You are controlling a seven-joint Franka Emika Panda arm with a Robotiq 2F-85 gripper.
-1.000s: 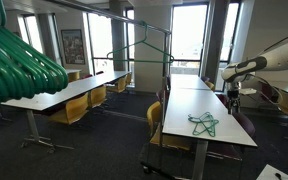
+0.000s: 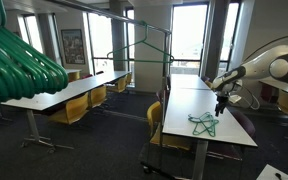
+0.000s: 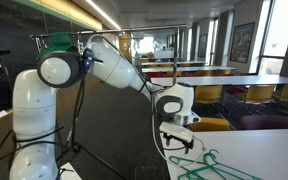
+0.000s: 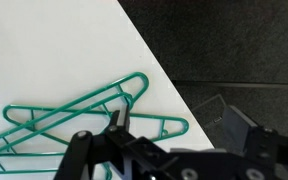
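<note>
Several green hangers (image 4: 59,108) lie overlapping on the white table (image 2: 189,101), near its edge. In exterior view 2 these hangers (image 3: 210,164) are at the bottom, partly cut off by the frame. My gripper stands open with nothing between its fingers. The left finger (image 4: 114,130) overlaps the end of a hanger in the wrist view; whether they touch cannot be told. Exterior view 1 shows the gripper (image 2: 221,106) above the table's right side, beyond the hangers. On the rack's rail hangs a single green hanger (image 2: 141,52), apart from a dense row of hangers (image 2: 19,72).
The metal rack's post (image 2: 165,95) rises in front of the table's left side. Yellow chairs (image 2: 154,115) and a dark chair (image 2: 242,121) flank the table. Beyond the hangers, the tabletop is largely bare.
My arm has swung left in exterior view 1, bringing the gripper from beside the table to over its right side, nearer the hangers. The hangers have not moved.
</note>
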